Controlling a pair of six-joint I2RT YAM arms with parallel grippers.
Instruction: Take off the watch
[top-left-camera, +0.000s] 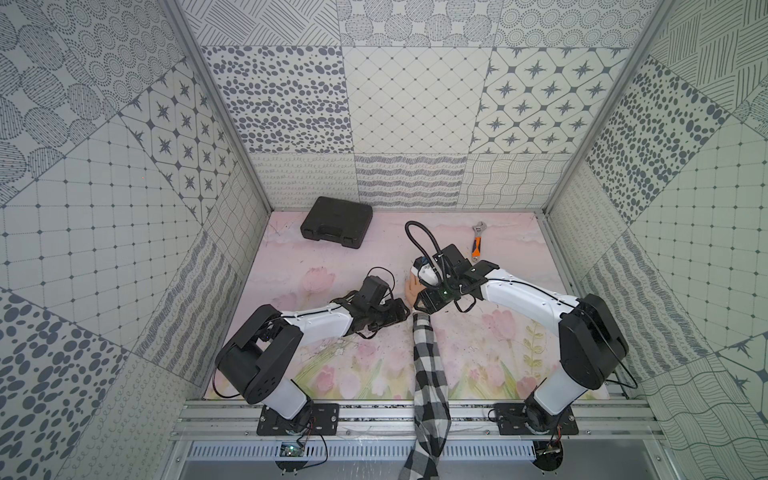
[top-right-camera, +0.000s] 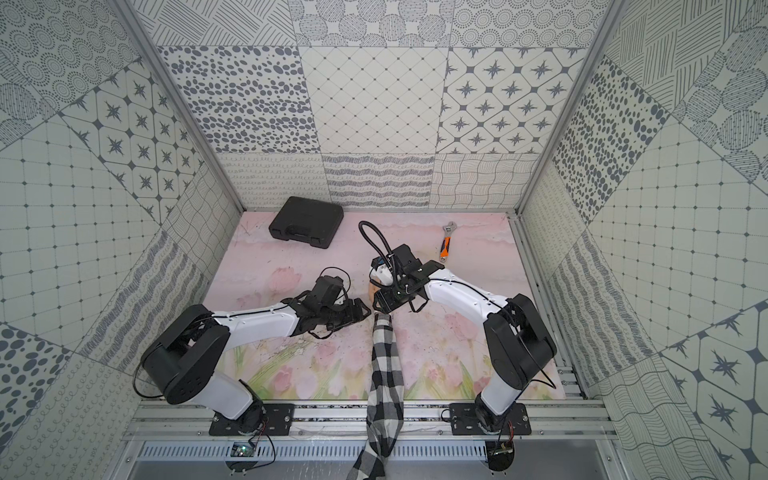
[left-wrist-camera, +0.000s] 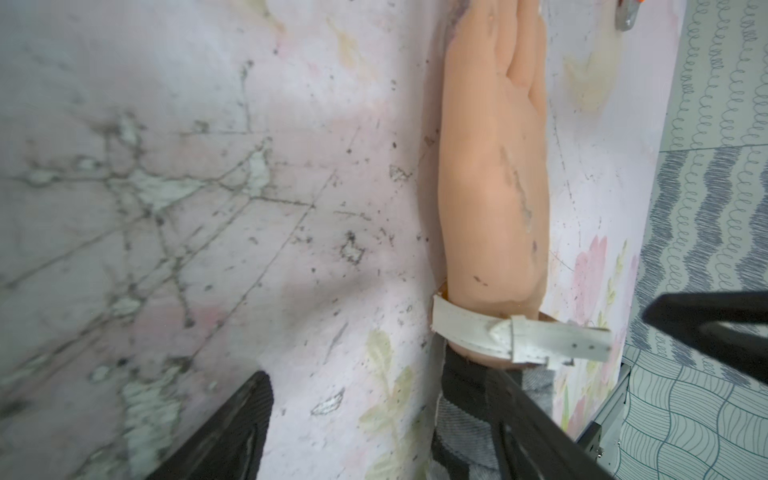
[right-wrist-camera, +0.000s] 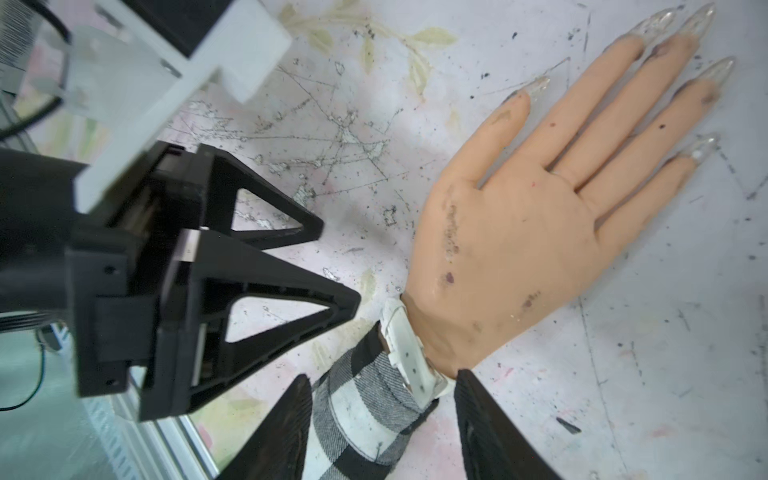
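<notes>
A mannequin hand (right-wrist-camera: 512, 240) lies on the table, with a white watch band (right-wrist-camera: 409, 352) around its wrist above a checked sleeve (right-wrist-camera: 360, 408). The band's buckle side (left-wrist-camera: 512, 337) shows in the left wrist view, its strap end sticking out to the right. No watch face is visible. My left gripper is open just left of the wrist, nothing between its fingers; in the right wrist view its fingers (right-wrist-camera: 288, 308) stand apart, short of the band. Above the wrist, my right gripper is open, the band and sleeve showing between its fingertips.
A black case (top-left-camera: 337, 221) sits at the back left and an orange-handled wrench (top-left-camera: 478, 240) at the back right. Both grippers are close together around the wrist. The table's front left and right areas are clear.
</notes>
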